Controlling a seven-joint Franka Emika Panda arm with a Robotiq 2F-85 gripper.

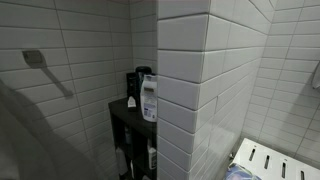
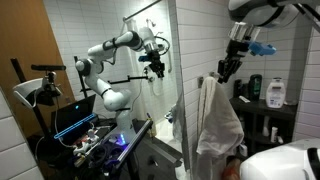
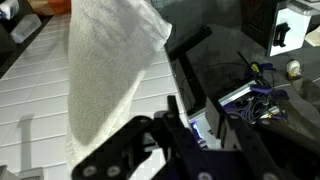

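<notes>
A light towel (image 2: 217, 118) hangs down from a hook area on the tiled wall in exterior view 2. My gripper (image 2: 228, 72) is at the towel's upper part, close to it; contact cannot be made out there. In the wrist view the towel (image 3: 110, 70) drapes along the left side, outside the fingers. The dark fingers of my gripper stand apart at the lower middle, with the floor and a pale object showing between them and no cloth there. In exterior view 1 the gripper is not seen.
A dark shelf (image 2: 265, 106) with a white jug (image 2: 276, 94) stands right of the towel. The tiled wall corner (image 1: 195, 100) blocks part of exterior view 1. Cables and tools (image 3: 262, 100) lie on the robot's cart. A mirror fills the left of exterior view 2.
</notes>
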